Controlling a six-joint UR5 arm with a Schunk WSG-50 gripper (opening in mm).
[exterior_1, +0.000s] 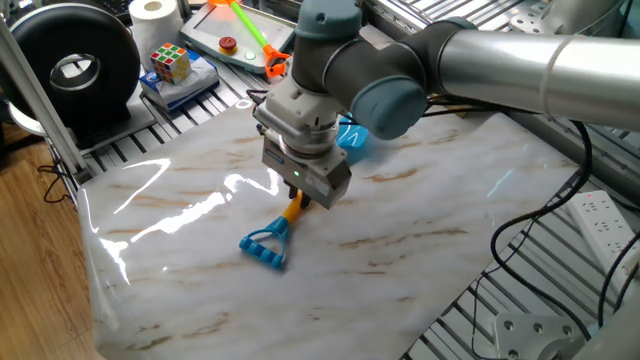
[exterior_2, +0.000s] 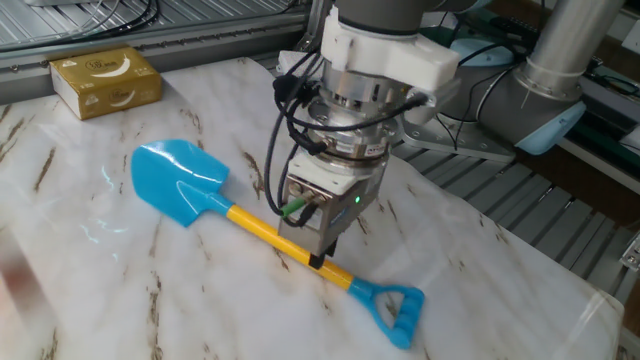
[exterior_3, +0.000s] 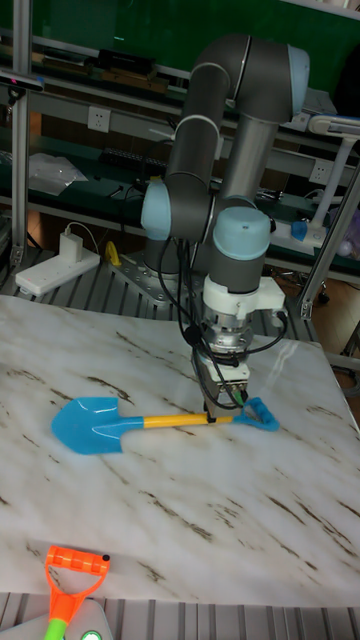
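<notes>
A toy shovel with a blue blade, yellow shaft and blue D-shaped handle stretches across the marbled tabletop. My gripper points down at the shaft, close to its handle end, and looks shut on it, a dark finger on either side. In exterior view 2 one black finger crosses in front of the shaft. From exterior view 3 the whole shovel shows, blade to the left. The arm hides much of the blade in exterior view 1. Whether the shovel touches the table cannot be told.
A yellow box sits at the table's edge. Beyond another edge are a Rubik's cube, a paper roll and an orange-and-green toy. A power strip and cables flank the table. Most of the tabletop is clear.
</notes>
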